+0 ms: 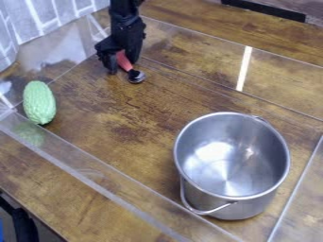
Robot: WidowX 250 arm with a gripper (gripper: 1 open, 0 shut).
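Observation:
The black gripper (119, 52) is at the back left of the wooden surface, over a red-handled object (125, 62) with a dark, silver-rimmed end lying there. Its fingers are around or just beside the red part; whether they grip it cannot be told. A pale green corn cob or similar vegetable (40, 102) lies at the left. A large steel pot (229, 161) with a wire handle stands at the front right.
Clear plastic walls (94, 180) border the area, with a white strip (246, 61) on the back one. The middle of the wooden floor (139, 118) is clear.

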